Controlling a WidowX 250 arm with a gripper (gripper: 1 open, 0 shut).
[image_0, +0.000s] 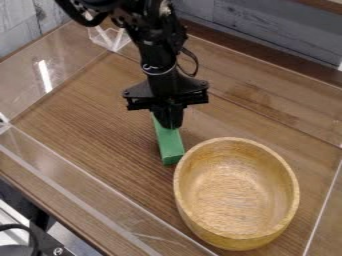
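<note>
A green rectangular block (170, 147) stands out below my black gripper (166, 108), which is over its upper end and shut on it; the fingertips are mostly hidden by the gripper body. A large tan bowl (235, 192) sits just to the lower right of the block.
The wooden tabletop (80, 130) is clear to the left and at the upper right. A clear plastic item (107, 35) lies at the back left. A dark cable (16, 230) shows at the lower left corner.
</note>
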